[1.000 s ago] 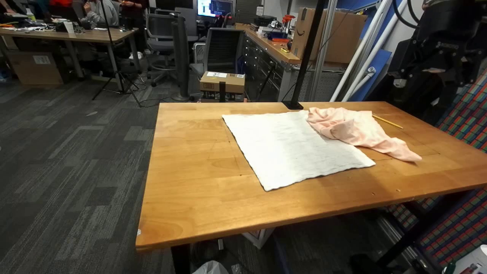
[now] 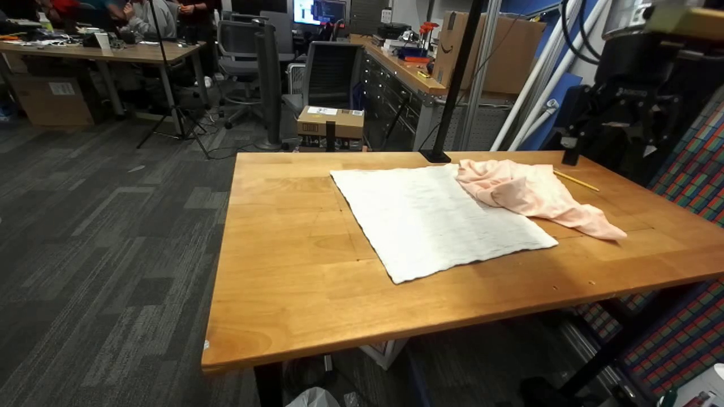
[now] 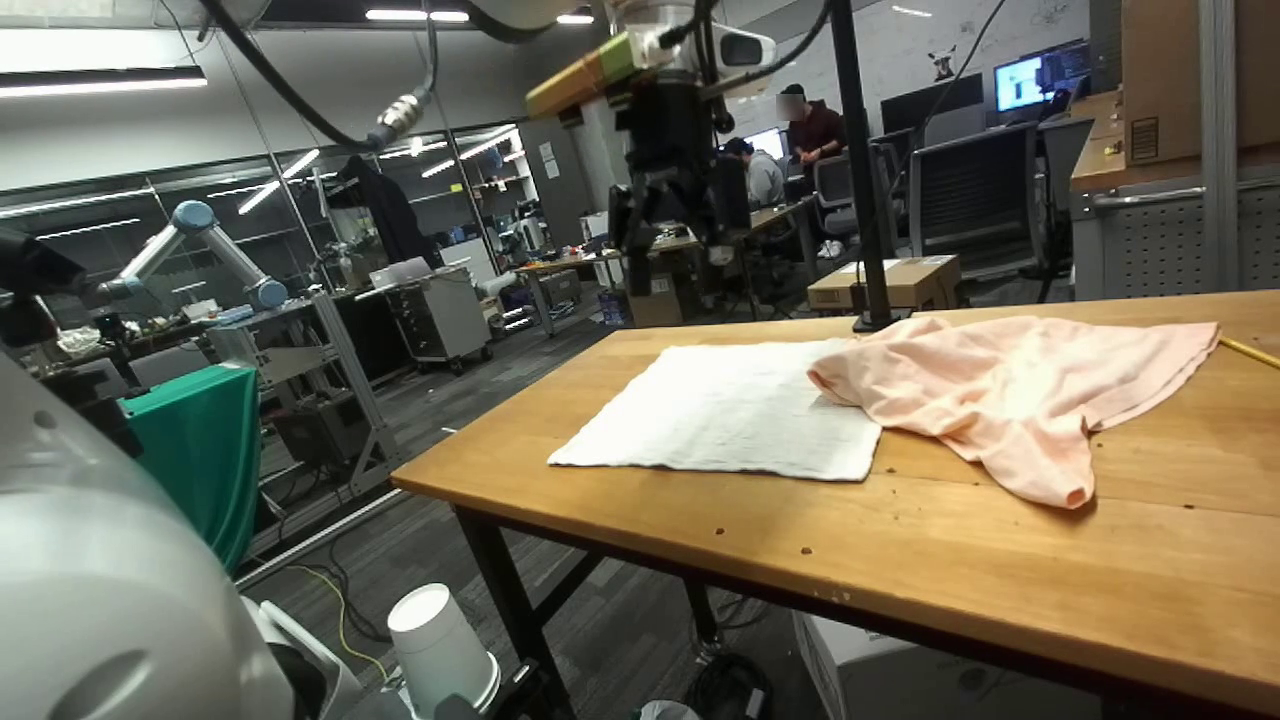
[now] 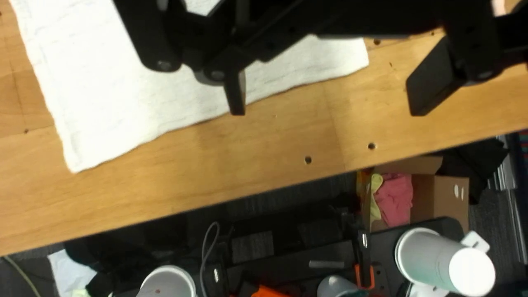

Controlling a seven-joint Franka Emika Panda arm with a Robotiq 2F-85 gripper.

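A white cloth lies flat on the wooden table. Beside it, a crumpled peach cloth overlaps one of its corners. My gripper is open, its two dark fingers wide apart with nothing between them. In the wrist view one finger hangs over the white cloth's edge and the other over bare wood. The second exterior view puts the gripper well above the tabletop, touching neither cloth. Only a sliver of the peach cloth shows in the wrist view, at the top right.
A yellow pencil lies behind the peach cloth. A black post rises at the table's far edge. Bare wood surrounds the white cloth's front and left sides. Below the near edge are white cups and an open cardboard box.
In the first exterior view my gripper has moved left and its fingertips now hang lower, in front of the table's back right corner. Both cloths lie unchanged.
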